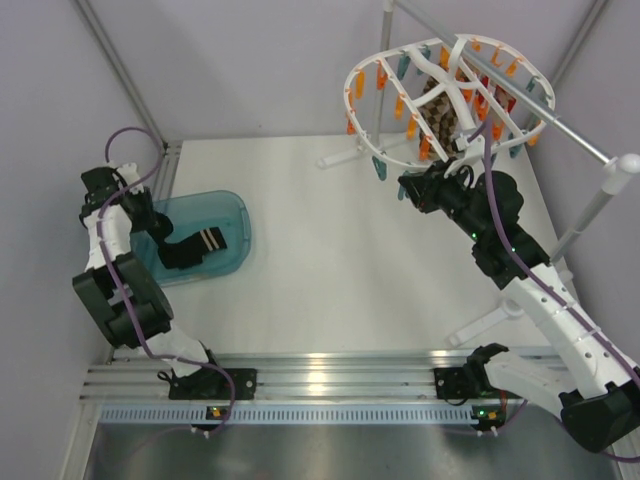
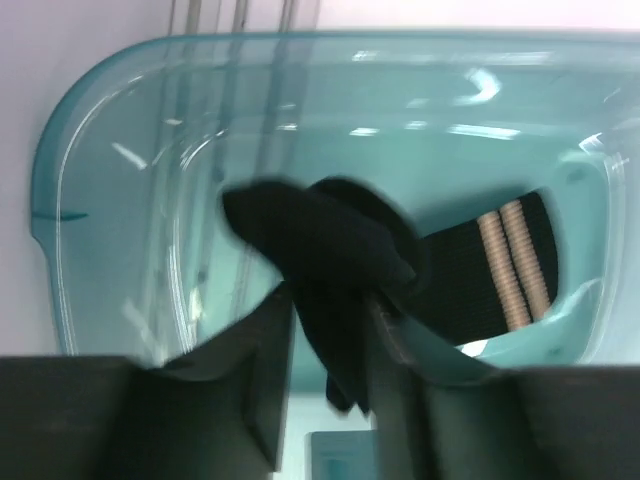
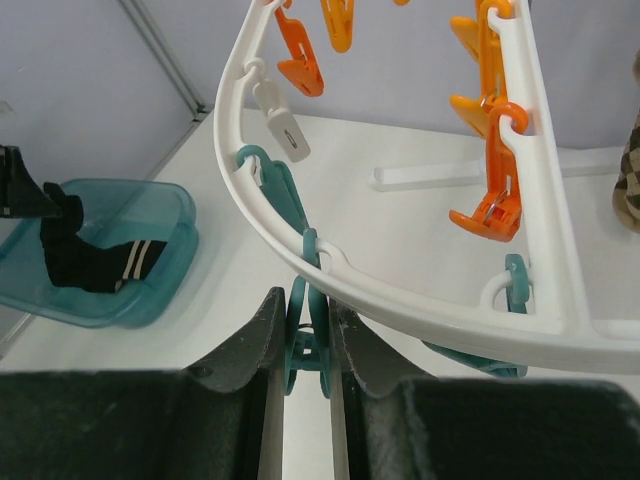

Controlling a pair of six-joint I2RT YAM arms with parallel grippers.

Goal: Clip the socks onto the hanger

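A black sock with two tan stripes lies in the teal tray in the top view, its cuff [image 1: 213,240] toward the tray's right side. My left gripper [image 1: 150,213] is over the tray's left part. Seen in the left wrist view, its blurred fingers [image 2: 268,370] stand apart, with a dark bunched end of the sock [image 2: 330,235] before and between them; whether they touch it is unclear. My right gripper is shut on a teal clip [image 3: 308,355] hanging from the rim of the white hanger [image 3: 390,305].
The teal tray [image 1: 236,262] sits at the left of the white table. A patterned brown sock [image 1: 440,118] hangs among several orange and teal clips on the hanger, under a grey metal bar [image 1: 530,103]. Table space between tray and hanger is clear.
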